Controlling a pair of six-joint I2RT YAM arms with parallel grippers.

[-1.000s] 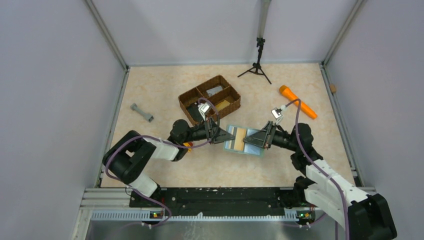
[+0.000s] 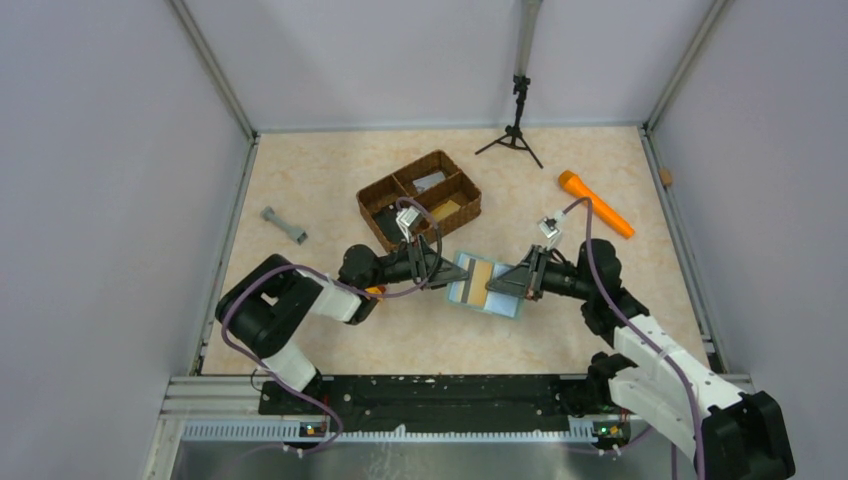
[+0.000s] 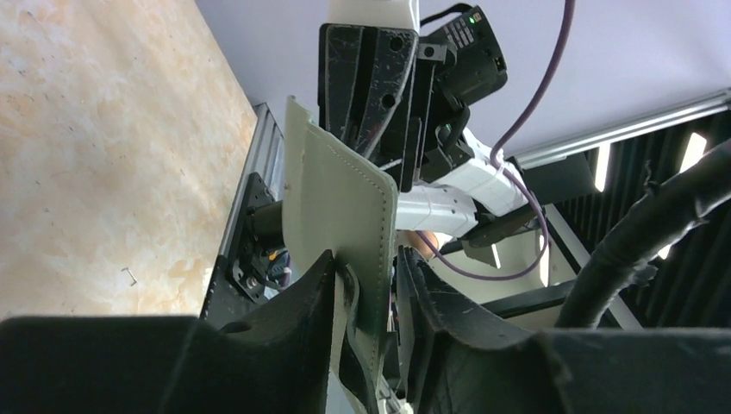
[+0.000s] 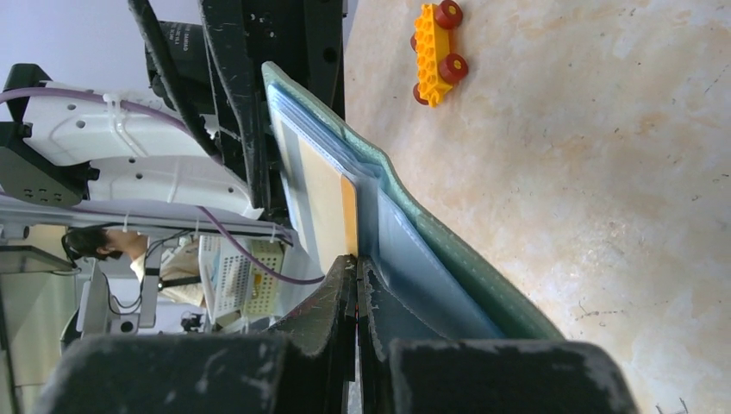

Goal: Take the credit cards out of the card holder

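The pale green card holder (image 3: 340, 185) hangs open above the table between my grippers. A tan card (image 4: 319, 194) and several bluish clear sleeves (image 4: 418, 250) show on its inner side. At its left end, my left gripper has its fingers apart, with the holder's edge between them; whether both fingers press on it I cannot tell. My right gripper is shut, its fingertips meeting at the lower edge of the tan card and the sleeves. Whether anything thin is pinched there is hidden.
A wicker basket with compartments (image 2: 459, 183) stands behind the left gripper. On the table lie a yellow toy car (image 4: 434, 53), an orange flashlight (image 2: 597, 203) and a grey tool (image 2: 285, 226). The table in front of the holder is clear.
My left gripper has shifted slightly around the holder's left end, and the holder has tilted a little. The right arm has moved very slightly left.
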